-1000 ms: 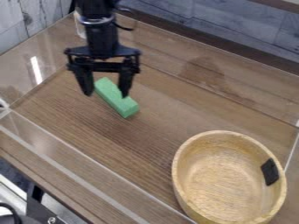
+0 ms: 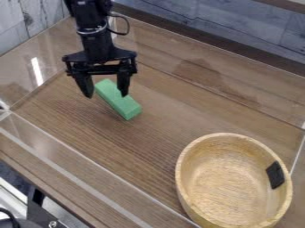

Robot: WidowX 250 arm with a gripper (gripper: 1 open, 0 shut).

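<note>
A green rectangular block (image 2: 117, 100) lies diagonally on the wooden table, left of centre. My black gripper (image 2: 103, 82) is just above and behind the block's upper end, open, with its two fingers hanging on either side. A large pale tan round bin (image 2: 233, 200) stands at the lower right.
The wooden tabletop (image 2: 202, 80) is clear to the right and in front of the block. The table's left edge runs along the left side, with a grey area beyond it and dark cables at the lower left corner.
My gripper has moved slightly left, and its fingers are still open. The green block and the bin have not visibly moved.
</note>
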